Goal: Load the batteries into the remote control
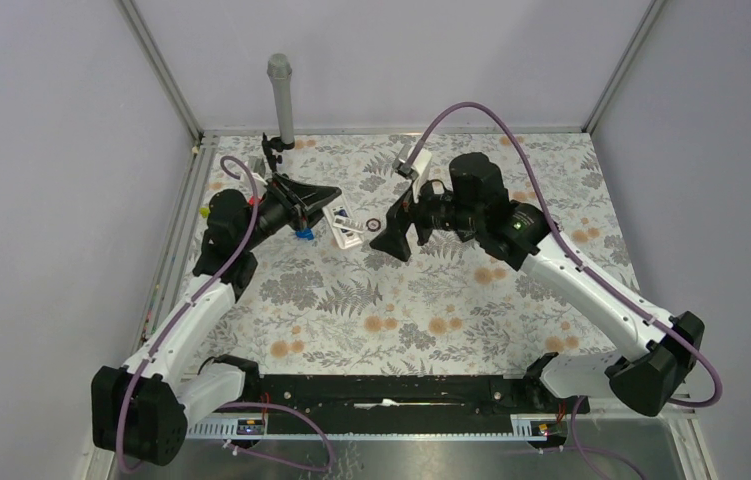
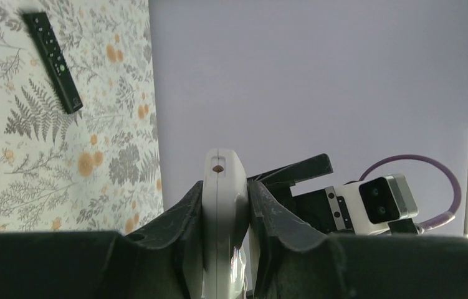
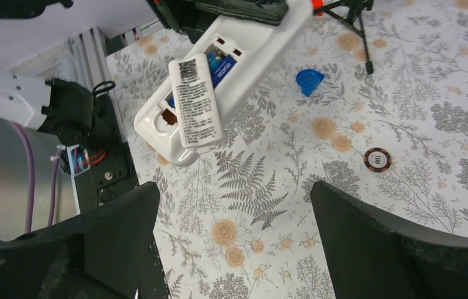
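The white remote control (image 3: pixel 256 62) hangs tilted above the table, and my left gripper is shut on it. Across its open battery compartment the white labelled battery cover (image 3: pixel 197 103) rests askew, not seated in the opening. Blue batteries (image 3: pixel 222 70) show beside the cover, though how many cannot be told. My right gripper stands open and apart from the remote, with nothing between its fingers. From the top view, the cover (image 1: pixel 348 223) lies over the remote, just left of the right gripper.
On the table lie a blue piece (image 3: pixel 309 81), a round black-and-white disc (image 3: pixel 377 159) and a black remote (image 2: pixel 53 62). A small black tripod (image 3: pixel 359 31) stands behind. The front of the table (image 1: pixel 381 330) is clear.
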